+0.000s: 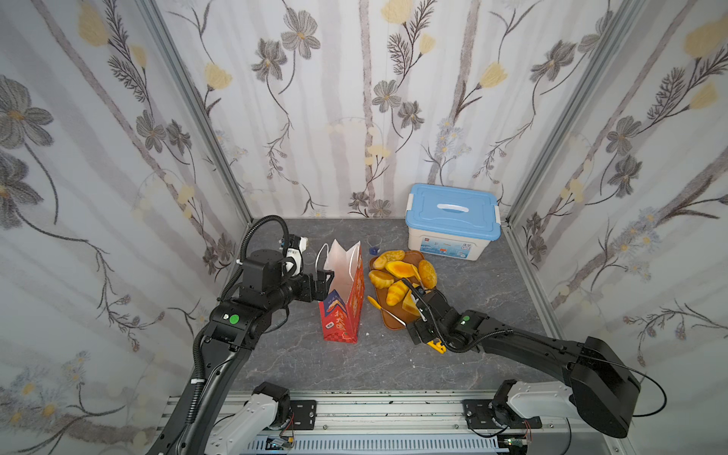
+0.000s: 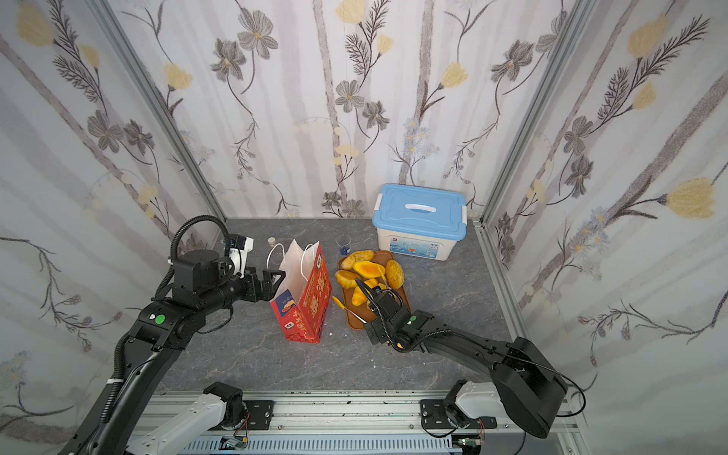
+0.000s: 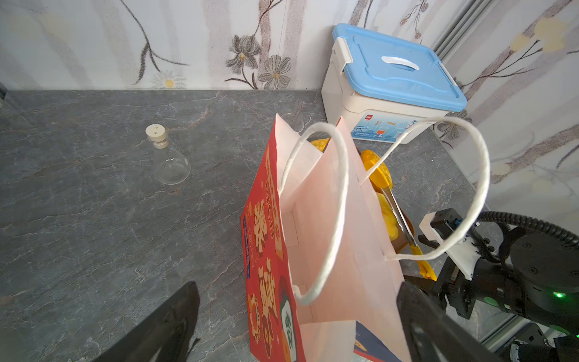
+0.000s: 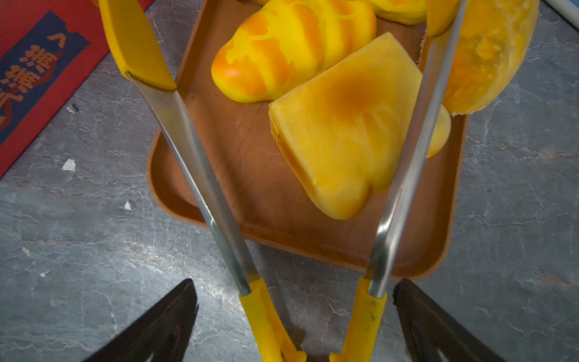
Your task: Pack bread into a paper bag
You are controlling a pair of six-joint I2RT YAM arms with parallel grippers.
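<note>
The red paper bag stands upright, its mouth open and two white handles up. Just left of its opening, my left gripper is open with nothing between its fingers. A brown tray right of the bag carries several yellow breads, among them a striped loaf and a wedge-shaped piece. Tongs with yellow ends lie spread across the tray, hinge towards the front. My right gripper is open above the tongs' handles, one finger outside each arm and apart from them.
A lidded blue-and-white box stands at the back right. A corked glass flask sits behind the bag to the left. The front strip of the table is clear.
</note>
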